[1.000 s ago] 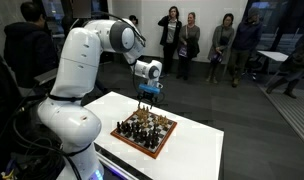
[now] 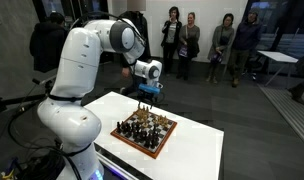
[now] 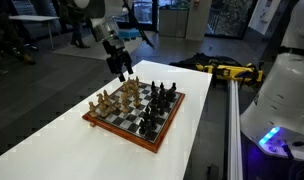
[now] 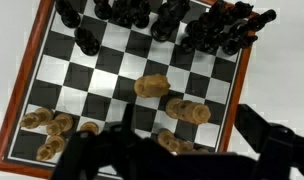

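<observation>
A chessboard (image 3: 127,132) with a brown rim lies on the white table, with black and light-wood pieces standing on it. My gripper is open above the light side of the board, its two dark fingers spread wide at the lower left and right of the wrist view. Between and ahead of them stand light pieces, among them one piece (image 4: 151,86) out on the middle squares and a larger one (image 4: 188,110) to its right. Nothing is held. Black pieces (image 4: 173,17) crowd the far side in that view.
The white table (image 2: 192,150) is clear to the right of the board. Several people (image 2: 220,45) stand by the back wall, well away from it. A smaller white table (image 2: 278,57) is at the far right.
The arm and the board pieces show no clear movement. In the background, a person at the right edge has shifted.
</observation>
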